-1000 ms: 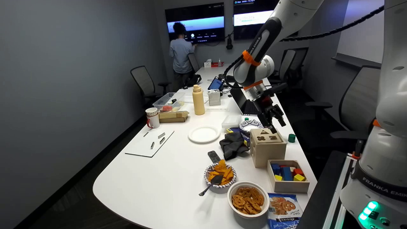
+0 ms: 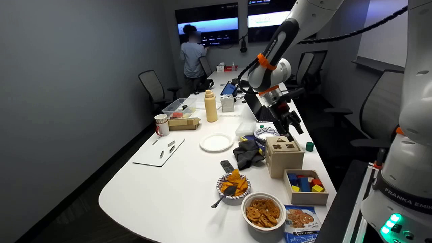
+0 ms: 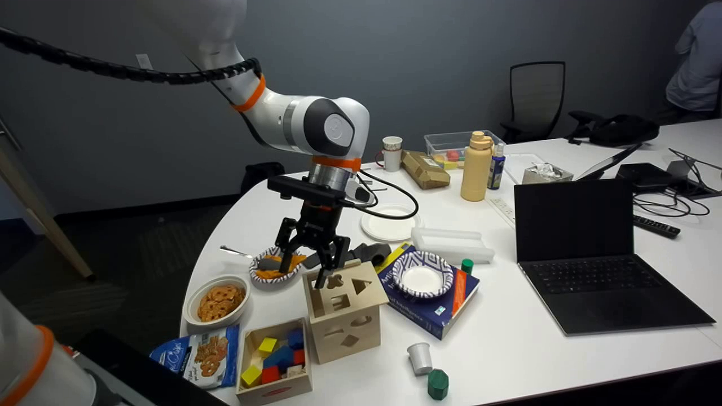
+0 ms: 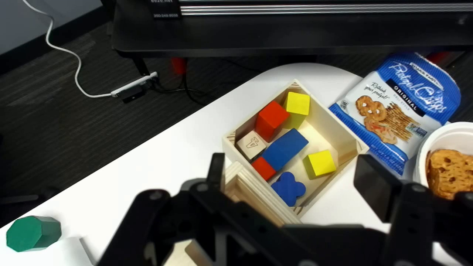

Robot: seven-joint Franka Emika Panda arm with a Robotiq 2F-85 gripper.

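Note:
My gripper (image 3: 311,270) is open and empty, its fingers spread just above the wooden shape-sorter box (image 3: 350,336). In the wrist view the two dark fingertips stand wide apart, with the open block tray (image 4: 335,137) seen between and beyond them. Inside that tray lie a blue rectangular block (image 4: 285,149), a blue clover-shaped block (image 4: 288,188), red blocks (image 4: 271,119), yellow blocks (image 4: 320,163) and a wooden cube (image 4: 251,145) marked with a 4. The sorter's lid (image 2: 281,144) has cut-out shapes. A green block (image 3: 437,383) stands on the table beside a small silver cup (image 3: 420,358).
Close to the tray are a pretzel bag (image 2: 303,224), a pretzel bowl (image 2: 263,212) and a chip bowl (image 2: 233,186) with a spoon. A patterned bowl (image 3: 422,276) rests on a blue book (image 3: 440,318). A laptop (image 3: 602,270) is farther along. The table's left front is clear.
The arm, gripper and tabletop objects look the same as before. Only the person in the background has shifted slightly.

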